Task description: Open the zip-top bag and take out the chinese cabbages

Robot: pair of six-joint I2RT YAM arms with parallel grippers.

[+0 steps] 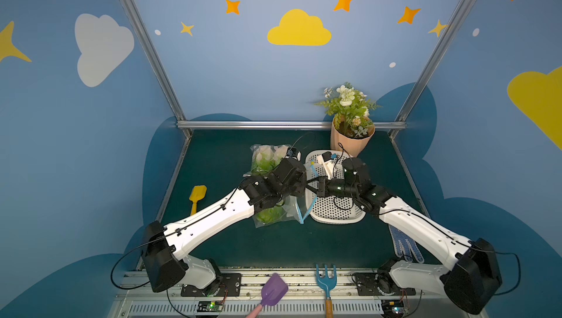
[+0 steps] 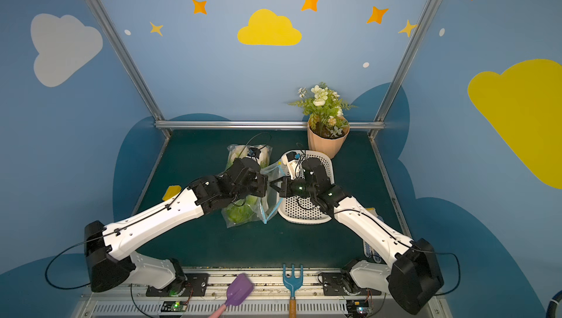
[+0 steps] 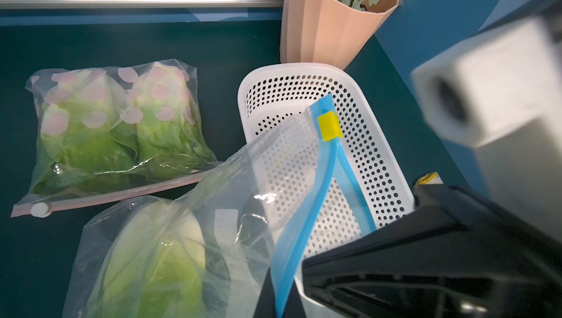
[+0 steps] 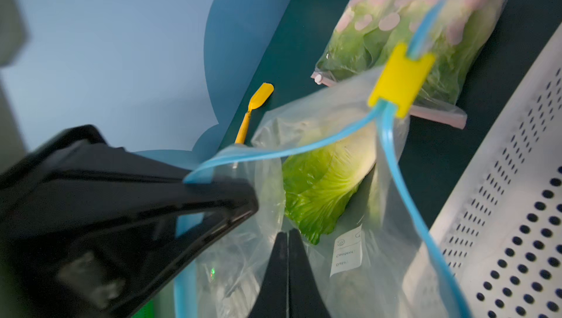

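Note:
The clear zip bag with blue seal (image 3: 319, 183) stands opened at its mouth, yellow slider (image 3: 329, 125) near one end. Inside lies a Chinese cabbage, also seen through plastic in the left wrist view (image 3: 152, 253). My left gripper is shut at the blue seal, which hides its fingertips in its wrist view. My right gripper is shut at the bag's mouth, facing the cabbage, with nothing visible between its fingers. The two grippers are close together.
A white perforated basket (image 3: 386, 183) sits right of the bag, with a potted plant (image 1: 351, 139) behind. A pink-dotted bag of cabbages (image 3: 99, 130) lies at the back. A yellow scraper (image 1: 198, 192) lies left, a glove (image 1: 404, 242) right. The front table strip has a purple spatula and a blue fork on it.

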